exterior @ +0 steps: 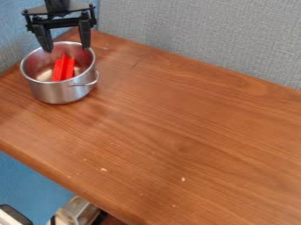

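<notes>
A steel pot (59, 89) with side handles stands at the left of the wooden table, near its back corner. Inside it lies a red object (63, 68), leaning against the inner wall or floor. My black gripper (63, 44) hangs above the pot's rim, its fingers apart with nothing between them.
The wooden table (188, 132) is bare to the right and front, apart from small pale specks. Grey textured panels (212, 35) border the back and left. Some metal and white hardware sits beyond the table's lower left edge.
</notes>
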